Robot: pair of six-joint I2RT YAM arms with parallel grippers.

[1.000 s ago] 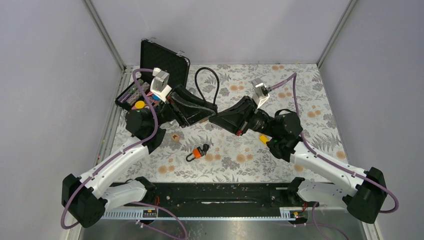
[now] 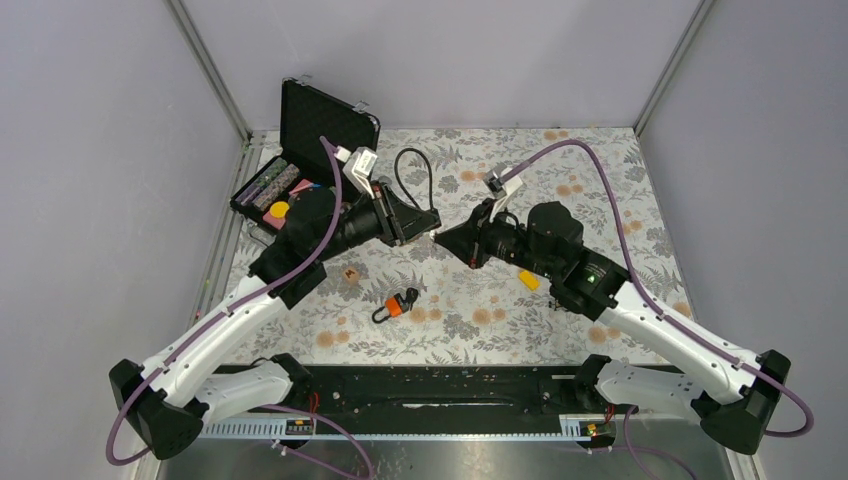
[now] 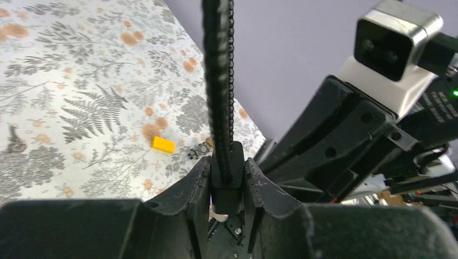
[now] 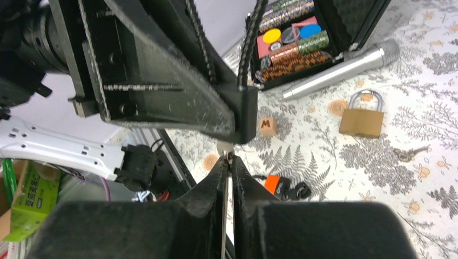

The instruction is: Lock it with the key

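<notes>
Both grippers meet in mid-air over the table's middle. My left gripper is shut on the black lock body (image 3: 227, 191) of a cable lock, whose looped cable (image 2: 413, 152) rises above it. My right gripper is shut on a small silver piece (image 4: 223, 148), probably the key, just below the lock body (image 4: 243, 116); whether it sits inside the lock cannot be told. A brass padlock (image 4: 361, 122) lies on the table (image 2: 470, 330), with a loose key (image 4: 408, 154) near it.
An open black case (image 2: 325, 130) of small items stands at the back left, a microphone (image 4: 340, 73) beside it. An orange-and-black object (image 2: 394, 307) lies at the front left, a yellow block (image 2: 528, 279) at right, a wooden cube (image 4: 268, 127) at left.
The left arm has swung slightly, its wrist tilting. The right gripper has shifted a little down and right, and a light piece now shows between the two grippers.
</notes>
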